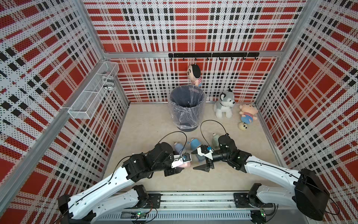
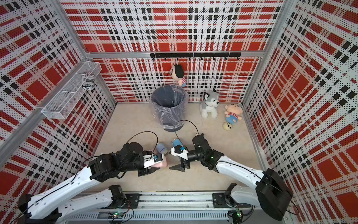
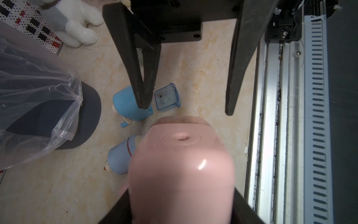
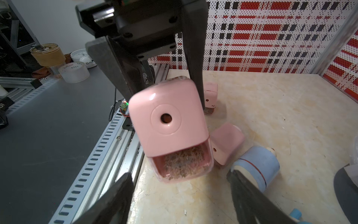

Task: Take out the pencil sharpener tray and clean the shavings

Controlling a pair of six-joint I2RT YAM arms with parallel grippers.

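Observation:
My left gripper [image 1: 182,165] is shut on a pink pencil sharpener [image 4: 167,115], held above the table. In the right wrist view its face has a round hole, and a clear tray full of shavings [image 4: 184,162] shows at its bottom. Facing it across a gap, my right gripper [image 1: 194,160] is open and empty; its fingers [image 3: 147,87] stand apart in the left wrist view. A bluish clear tray [image 3: 167,97] lies on the table beside a light blue sharpener [image 3: 129,103]. No shavings can be made out in that tray.
A lined bin [image 1: 187,106] stands at the back. On the table lie a pale blue sharpener [image 3: 121,155], a green one [image 1: 215,140] and other pink ones [image 4: 227,143]. Plush toys, such as the husky [image 1: 224,104], sit back right. A pink sharpener stands on the front left table.

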